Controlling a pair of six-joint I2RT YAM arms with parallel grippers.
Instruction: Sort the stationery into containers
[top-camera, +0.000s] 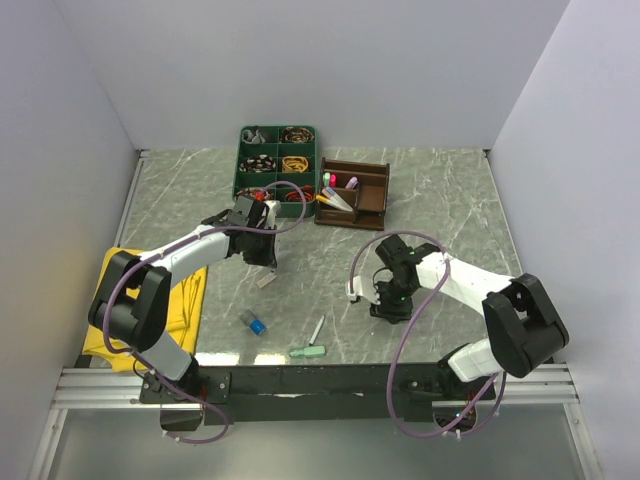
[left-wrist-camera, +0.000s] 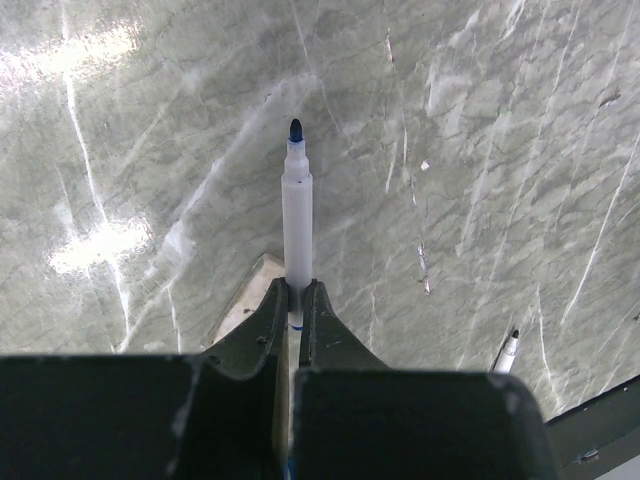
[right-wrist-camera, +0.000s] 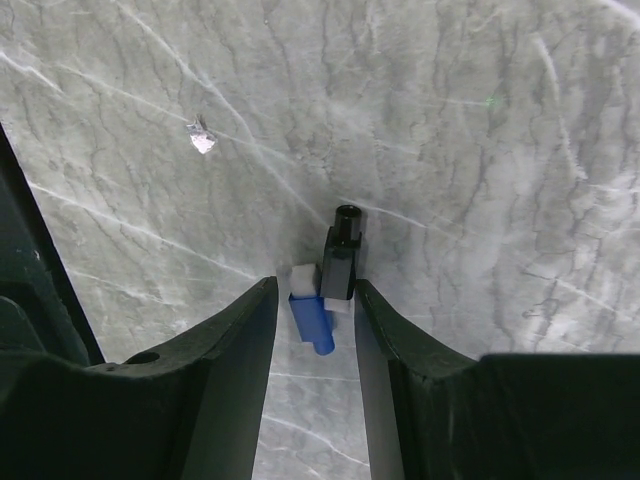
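A white marker with a dark blue tip (left-wrist-camera: 297, 220) is held upright in the left wrist view by my left gripper, shut on it, above a small pale block (left-wrist-camera: 240, 300). My right gripper is open over two small caps, one black (right-wrist-camera: 340, 255) and one blue (right-wrist-camera: 312, 320), lying together on the table. In the top view another white marker (top-camera: 317, 330), a green item (top-camera: 307, 351) and a blue item (top-camera: 253, 323) lie near the front edge. A wooden organizer (top-camera: 371, 196) holds several pens.
A green compartment tray (top-camera: 275, 130) with coiled items stands at the back left, beside the organizer. A yellow cloth (top-camera: 184, 315) lies at the left edge. The middle and back right of the table are clear.
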